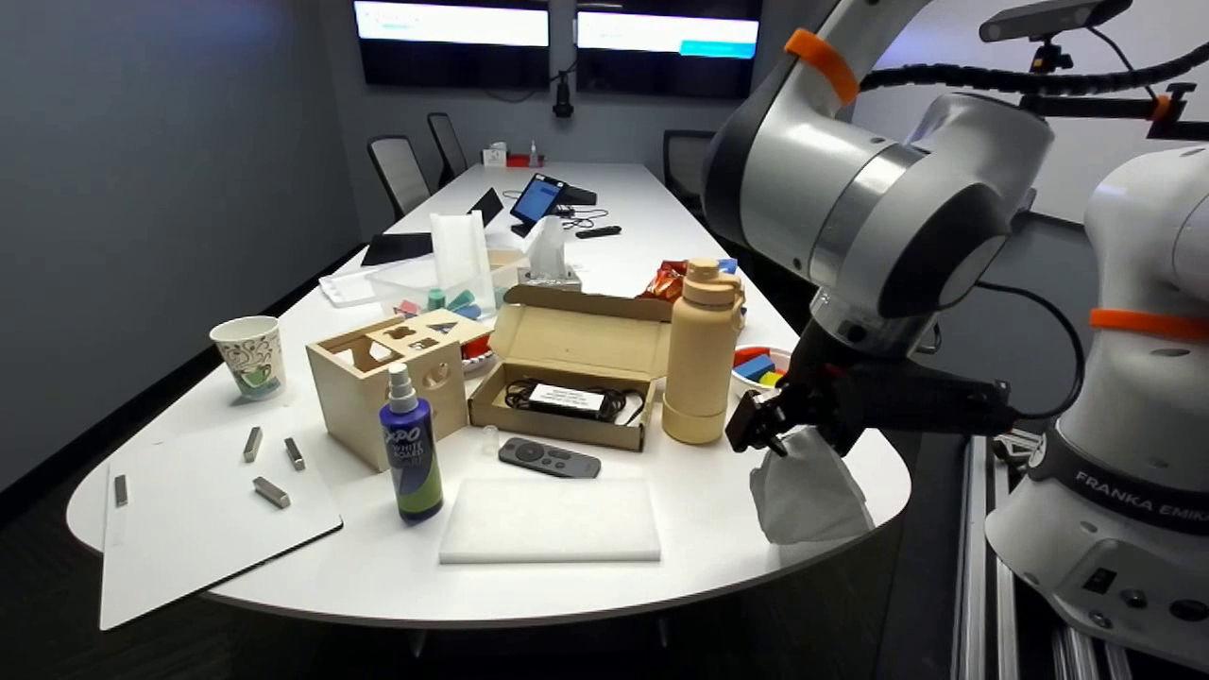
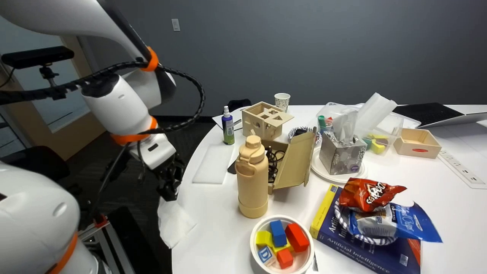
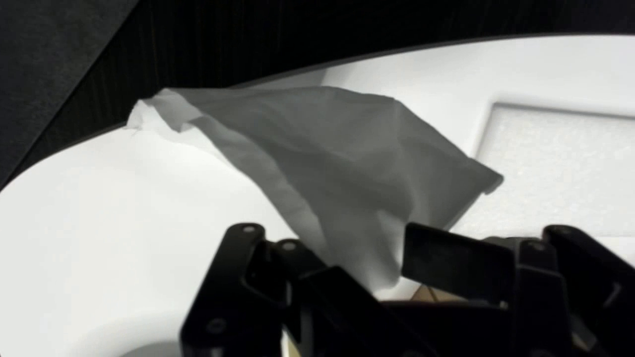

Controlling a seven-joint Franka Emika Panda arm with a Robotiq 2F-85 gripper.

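Observation:
A thin white tissue (image 1: 807, 493) hangs down from my gripper (image 1: 796, 431) near the right front edge of the table. In the wrist view the tissue (image 3: 351, 148) spreads in a broad sheet from the fingertips, and its far corner reaches the table's rim. My gripper appears shut on its gathered top. Exterior view 2 has the tissue (image 2: 173, 223) at the table edge, just below the gripper (image 2: 169, 189). I cannot tell whether its lower edge still touches the table.
A tan bottle (image 1: 699, 357) and a bowl of blocks (image 2: 292, 269) stand close by. Left of the tissue lies a white foam slab (image 1: 550, 521), with a spray bottle (image 1: 411, 448), remote (image 1: 550, 458) and open cardboard box (image 1: 510, 410) beyond. Bare table separates slab and tissue.

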